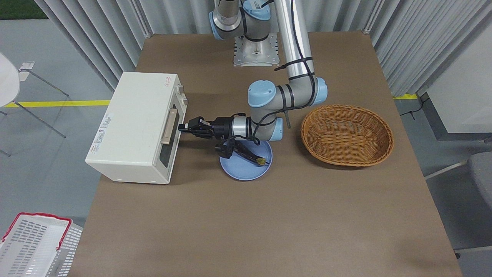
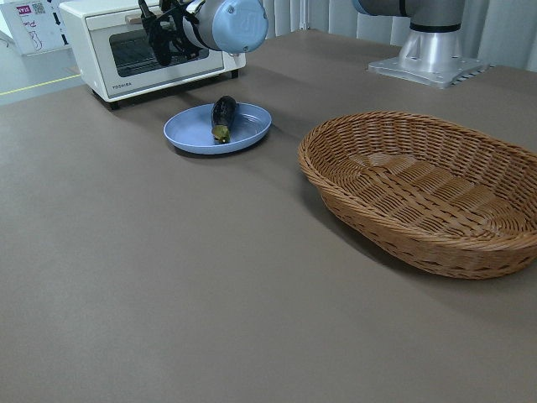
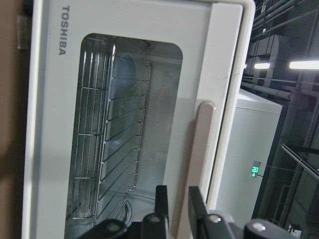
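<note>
A white Toshiba toaster oven [image 1: 124, 124] stands at the left of the table, its glass door closed, a wire rack inside in the wrist view. My gripper is close in front of the door's handle [image 3: 199, 149], its two fingers a short way apart; whether they touch the handle I cannot tell. Below my wrist a dark eggplant [image 2: 223, 119] lies on a blue plate [image 1: 235, 171].
A wicker basket [image 1: 346, 134] is to the right of the plate. The near half of the table [image 1: 267, 221] is clear. A white crate [image 1: 34, 244] sits off the table at the lower left.
</note>
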